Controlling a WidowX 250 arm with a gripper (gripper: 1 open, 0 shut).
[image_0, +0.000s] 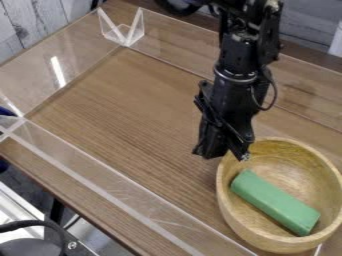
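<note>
My black gripper (219, 146) hangs over the table, just at the upper left rim of a round tan bowl (315, 170). Its tips are small and dark, and I see nothing held in them; it looks shut. A long green block (274, 202) lies inside the bowl.
The wooden table (120, 110) is mostly clear to the left and behind. A small clear plastic piece (120, 30) stands at the far left back corner. Clear strips run along the left edge.
</note>
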